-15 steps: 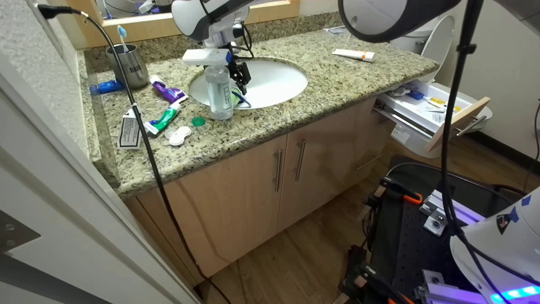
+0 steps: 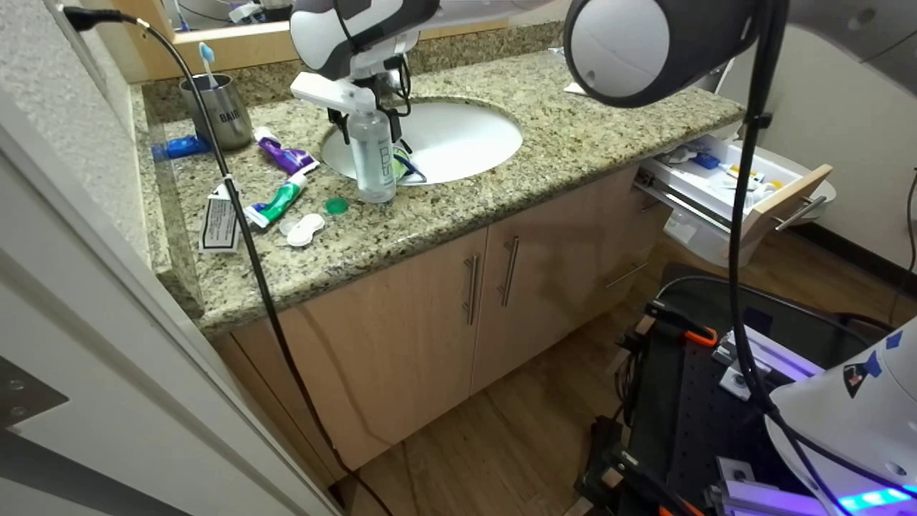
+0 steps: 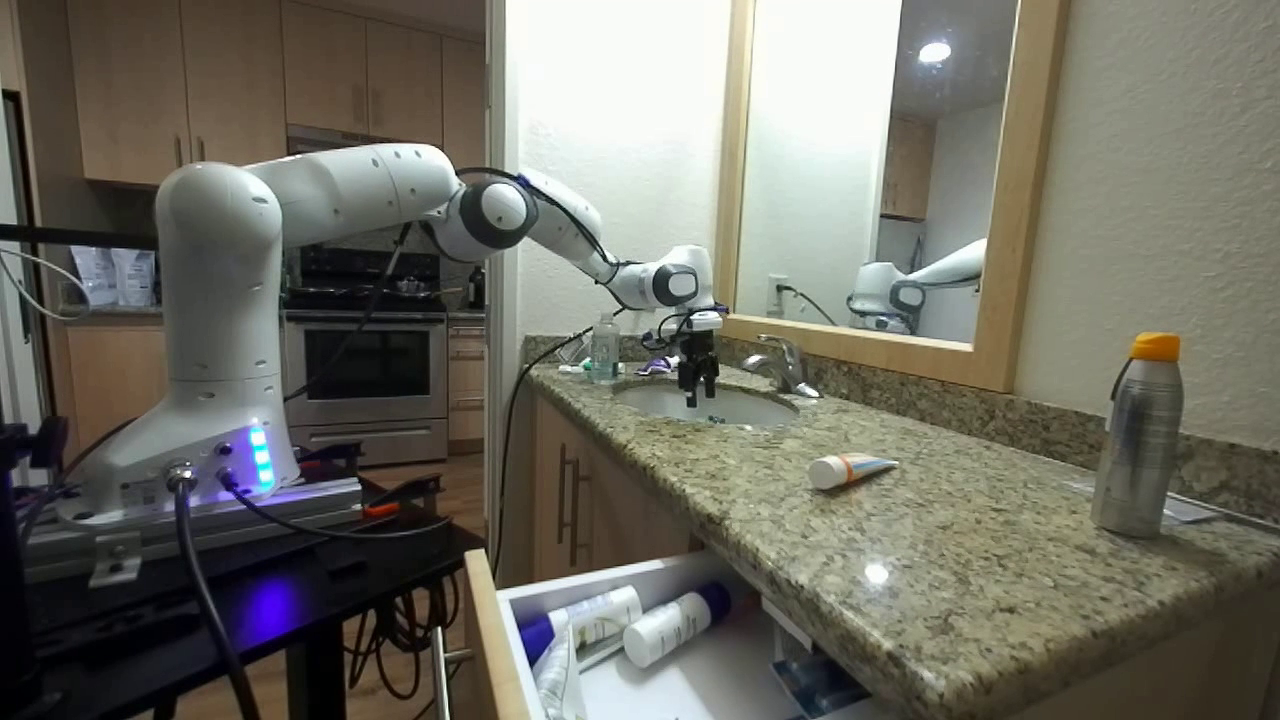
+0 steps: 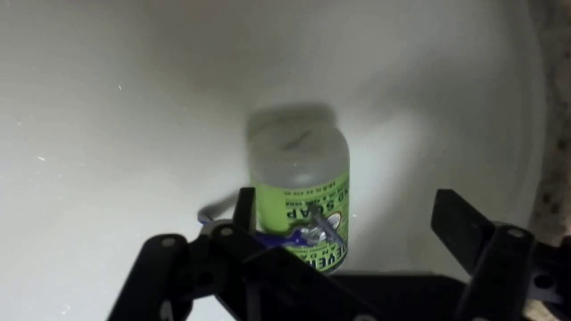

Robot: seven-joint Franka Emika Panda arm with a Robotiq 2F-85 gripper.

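Over the white sink (image 2: pixel 460 142), my gripper (image 3: pixel 698 400) points downward. In the wrist view its fingers stand wide apart, and the gripper has nothing gripped. A bottle with a green hand soap label (image 4: pixel 302 184) lies in the basin, nearer the left finger (image 4: pixel 245 209) than the right. A dark blue handled item with a shiny end (image 4: pixel 299 237) shows across its label, partly hidden by that finger; whether it rests on the bottle I cannot tell. In exterior view 1, a clear bottle (image 2: pixel 373 163) at the sink's edge hides part of the gripper.
Left of the sink are a green and white tube (image 2: pixel 281 198), a purple tube (image 2: pixel 285 155) and a metal cup (image 2: pixel 219 113) holding a toothbrush. A white tube (image 3: pixel 849 469) and a spray bottle (image 3: pixel 1137 444) occupy the other side. An open drawer (image 3: pixel 486 630) juts out.
The gripper has shifted left and turned, from right of the clear bottle to behind it in exterior view 1. The arm's near link now covers most of the white tube. Counter objects have not moved.
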